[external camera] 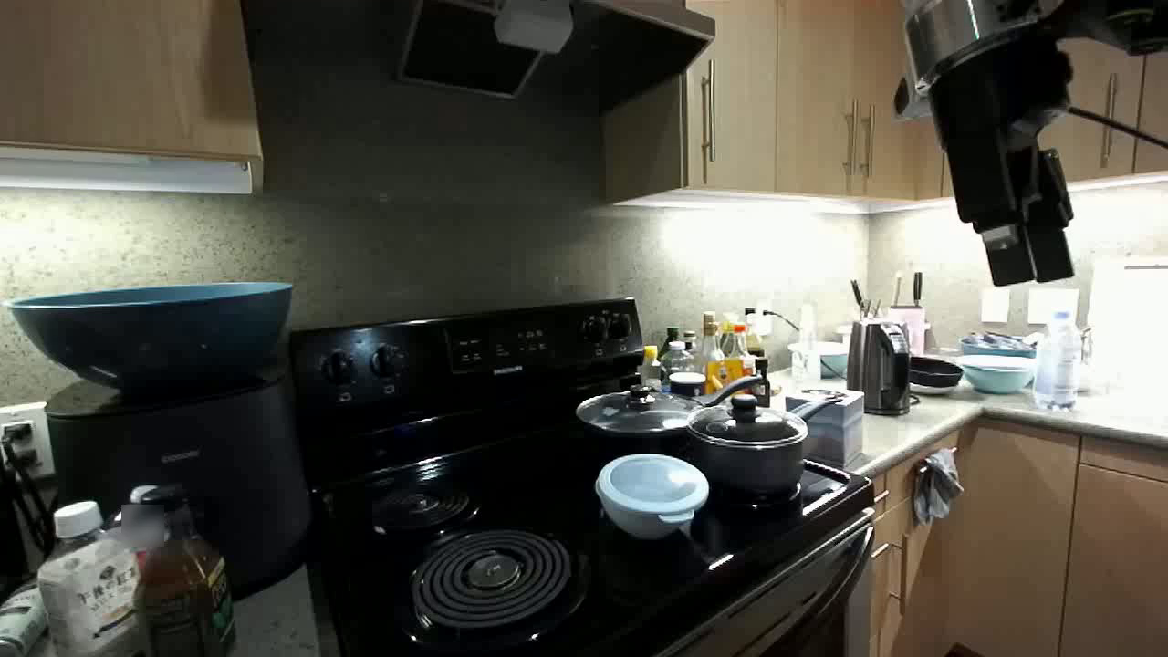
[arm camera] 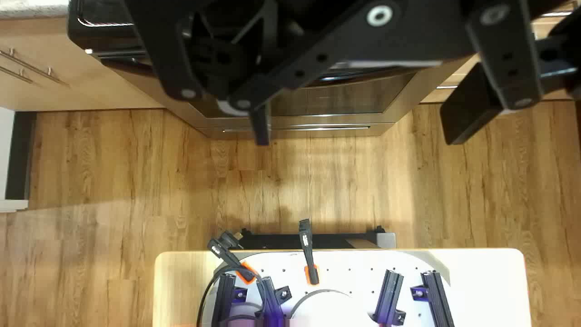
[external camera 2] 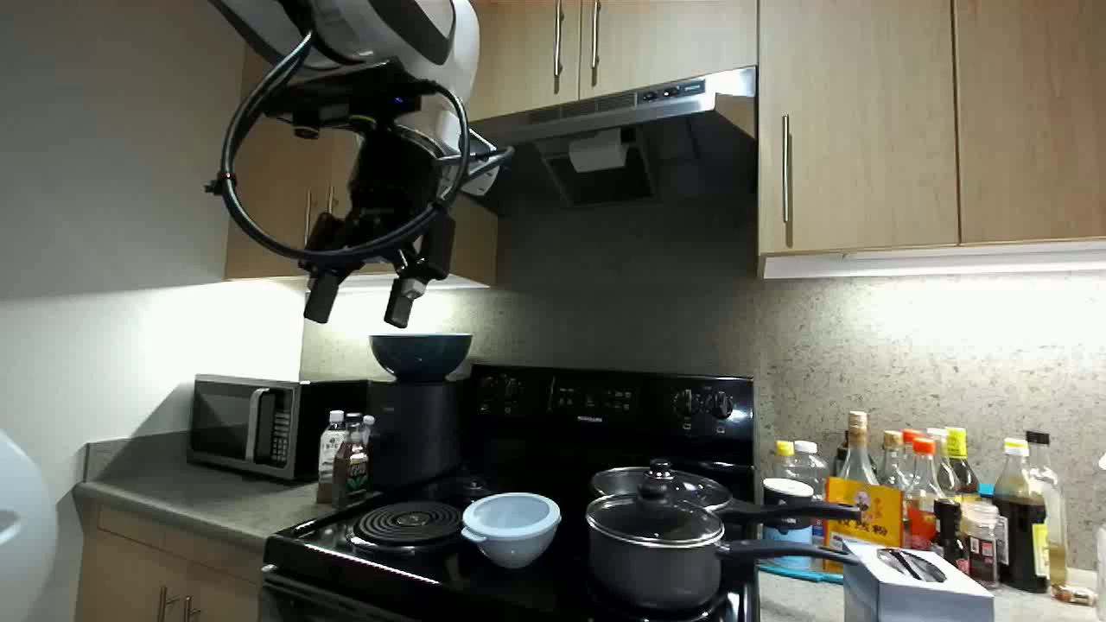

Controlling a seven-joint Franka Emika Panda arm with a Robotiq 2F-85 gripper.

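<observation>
High above the floor in front of the stove hangs my gripper [external camera 2: 359,307], open, its two fingers well apart with nothing between them. In the wrist view the fingers [arm camera: 472,109] show against the wooden floor. On the black stove [external camera: 372,569] stands a light-blue bowl [external camera: 651,498] with a lid on. A grey pot [external camera 2: 655,560] with a glass lid sits beside it, and a lidded pan [external camera: 630,411] is behind. A large dark-blue bowl [external camera: 153,328] rests on a black appliance [external camera: 175,482] left of the stove. My gripper touches none of these.
Bottles [external camera 2: 918,487] and a tissue box [external camera 2: 918,586] crowd the right counter; a kettle [external camera: 879,367] stands farther along. A microwave [external camera 2: 254,427] and bottles [external camera 2: 347,461] are at left. The range hood [external camera 2: 612,124] overhangs the stove. The front-left burner [external camera: 493,575] is bare.
</observation>
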